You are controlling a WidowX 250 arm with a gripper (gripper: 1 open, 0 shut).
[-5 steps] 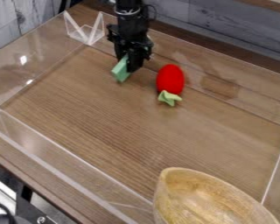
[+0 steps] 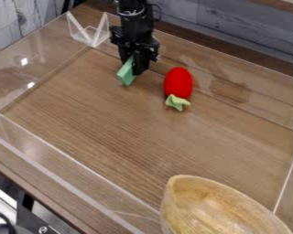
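My black gripper (image 2: 135, 57) is at the top centre of the camera view, shut on a mint-green object (image 2: 127, 72) that hangs below it or touches the wooden surface; which of the two is hard to tell. To its right lie a red oval object (image 2: 179, 82) and a pale green piece (image 2: 178, 102) just below that.
A large yellow bowl (image 2: 220, 208) sits at the bottom right. The wooden table (image 2: 100, 146) is clear in the middle and lower left. A clear plastic piece (image 2: 88, 30) is at the upper left, near the arm.
The gripper and the green object in it have shifted very slightly at most; everything else stays in place.
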